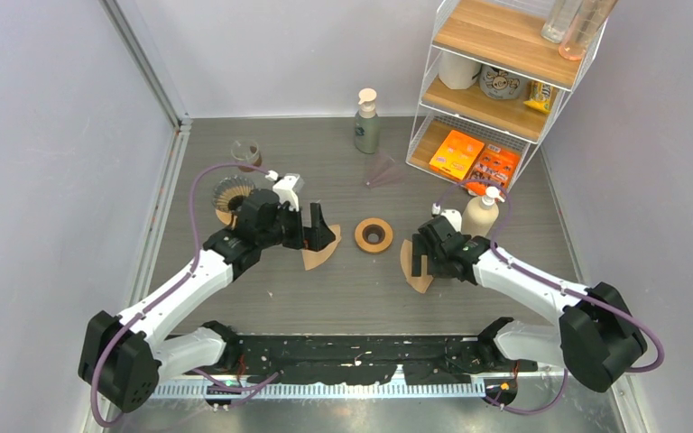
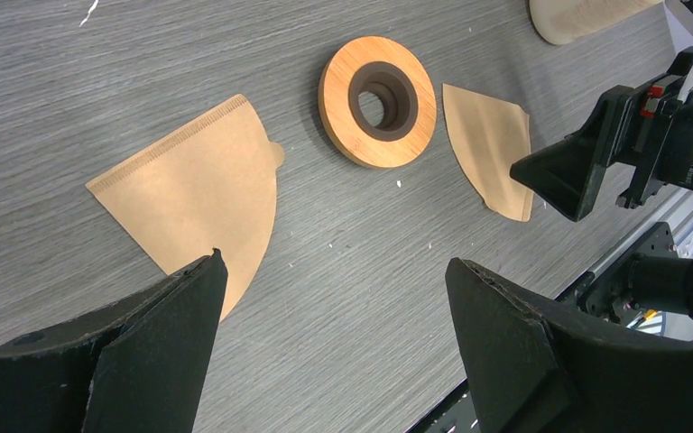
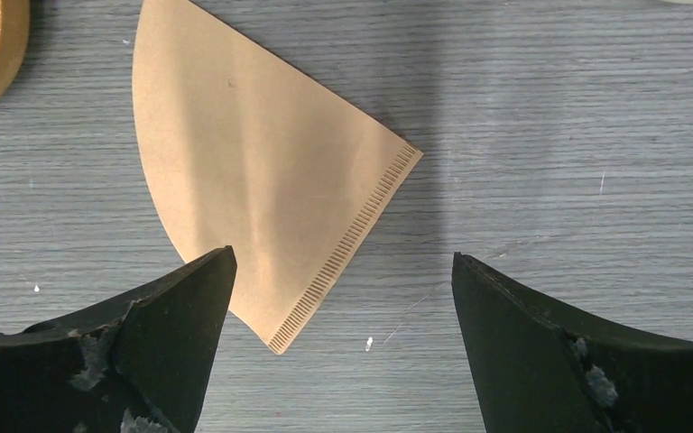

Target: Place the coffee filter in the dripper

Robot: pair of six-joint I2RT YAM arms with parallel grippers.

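Note:
Two flat brown paper filters lie on the table, one [image 2: 198,198] under my left gripper [image 1: 314,229], the other [image 3: 253,162] under my right gripper [image 1: 420,257]. Between them sits a wooden ring [image 1: 374,225] with a dark centre hole. Both grippers hover open over their filters, with nothing between the fingers. At the left, partly hidden behind the left arm, a ribbed dripper [image 1: 231,192] stands on a wooden base.
A glass [image 1: 245,153], a green pump bottle [image 1: 366,131] and a faint pinkish translucent object [image 1: 383,171] are at the back. A cream pump bottle [image 1: 478,216] stands beside the right arm, before a wire shelf [image 1: 487,108]. The front middle is clear.

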